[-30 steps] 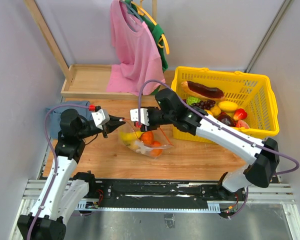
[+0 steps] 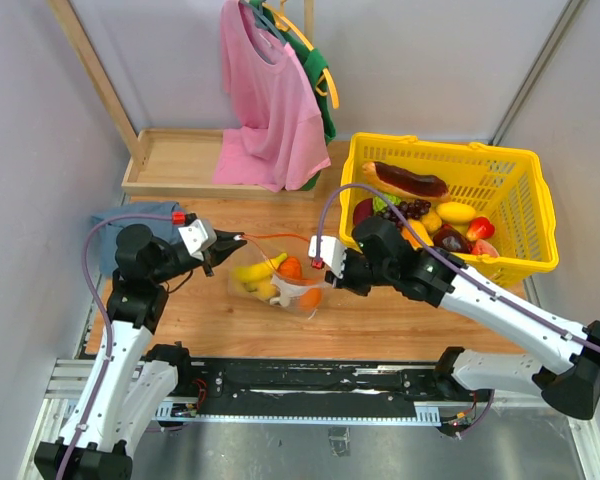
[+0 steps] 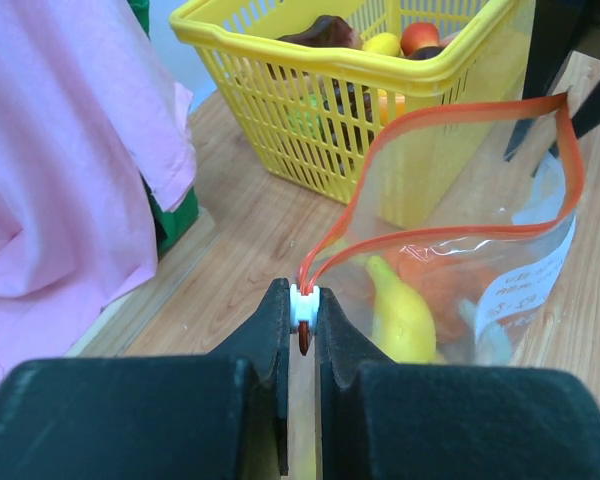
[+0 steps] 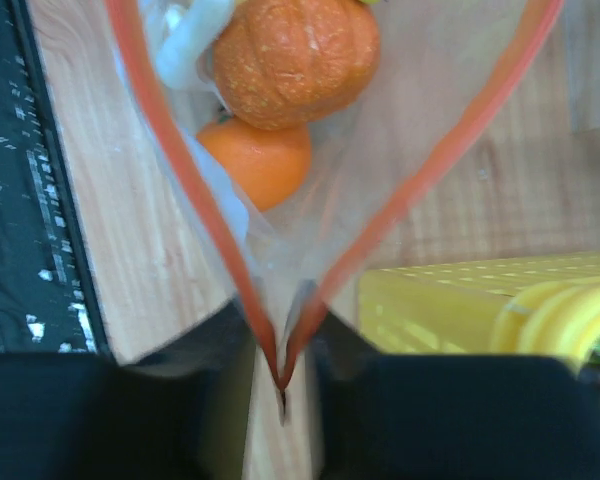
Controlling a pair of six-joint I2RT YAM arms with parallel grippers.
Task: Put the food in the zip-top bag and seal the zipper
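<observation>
The clear zip top bag (image 2: 280, 290) with orange zipper edges holds a banana (image 2: 262, 268), orange round foods (image 4: 290, 60) and a pale item. My left gripper (image 2: 239, 239) is shut on the bag's zipper at one end; the white slider (image 3: 304, 306) shows between its fingers. My right gripper is at the other end of the open top, its blurred fingers either side of where the two orange strips meet, part open as seen in the left wrist view.
A yellow basket (image 2: 527, 210) of food stands at the back right. A wooden tray (image 2: 170, 160) with hanging clothes is at the back, blue cloth (image 2: 115, 225) at the left. A black rail (image 2: 310, 390) runs along the front edge.
My right arm has moved right, to the bag's right end. My left gripper stayed in place, holding the bag.
</observation>
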